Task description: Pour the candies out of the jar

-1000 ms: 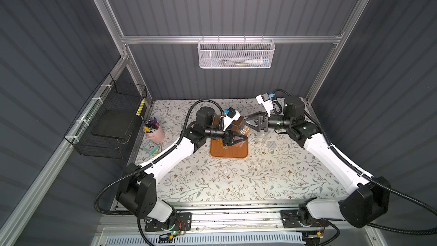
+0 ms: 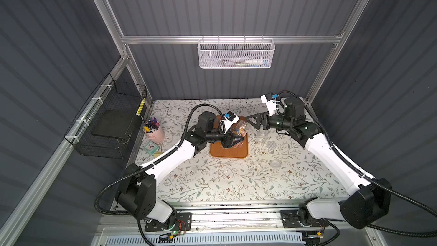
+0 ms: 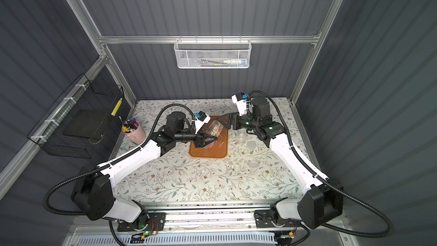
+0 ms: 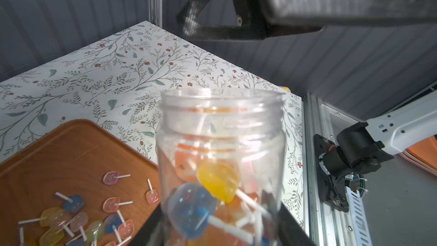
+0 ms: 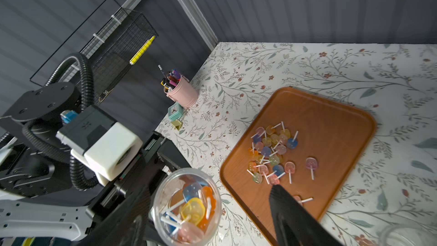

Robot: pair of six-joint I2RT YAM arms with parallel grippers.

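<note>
A clear open-mouthed jar, tilted, is held in my left gripper above the brown tray. Lollipop candies, yellow, blue, orange and pink, fill its lower part; the mouth is uncovered. More candies lie loose on the tray. Just right of the jar mouth hovers my right gripper, its fingers spread apart with nothing between them. On the table to the right rests a clear round piece that looks like a lid.
Beside the tray stands a clear container with a perforated disc nearby. A pink pen cup and a small teal box are at the left. The front of the table is open.
The clear round piece, not visible a second ago, now appears below the right gripper on the table. My right gripper shifted slightly right; the left arm moved slightly left and down.
</note>
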